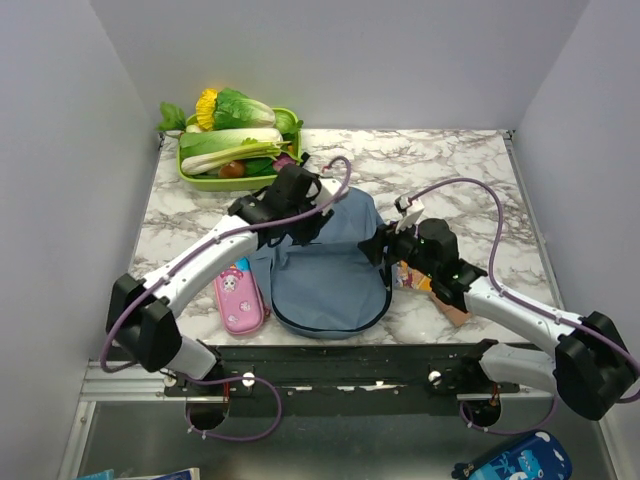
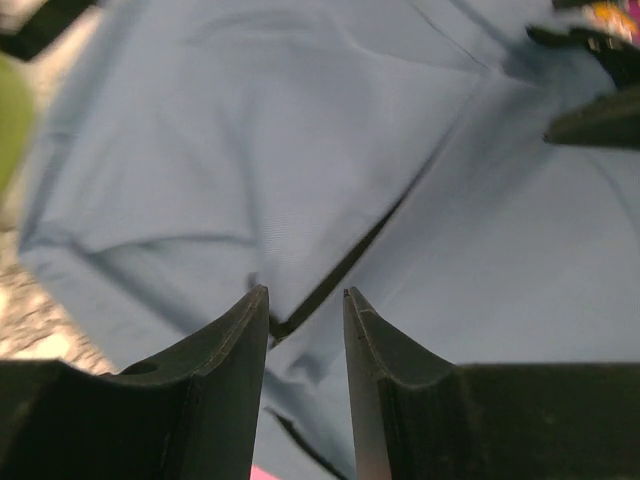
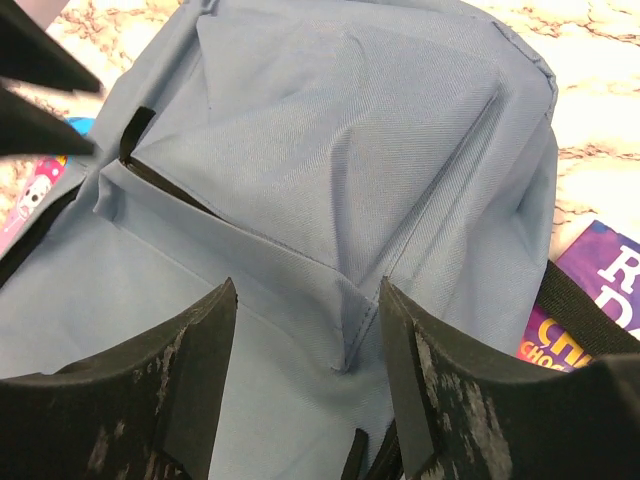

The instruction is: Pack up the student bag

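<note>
A grey-blue fabric bag lies flat in the middle of the marble table, its mouth a dark slit across it. My left gripper hovers over the slit near the upper flap; in the left wrist view its fingers stand partly apart with nothing between them. At the bag's right edge, my right gripper is open, its fingers spread over the cloth by the slit's end. A pink pencil case lies left of the bag. To its right is a purple packet, partly hidden by a strap.
A green basket heaped with vegetables stands at the back left. A blue patterned case is below the table's front edge at right. Bare marble fills the back right.
</note>
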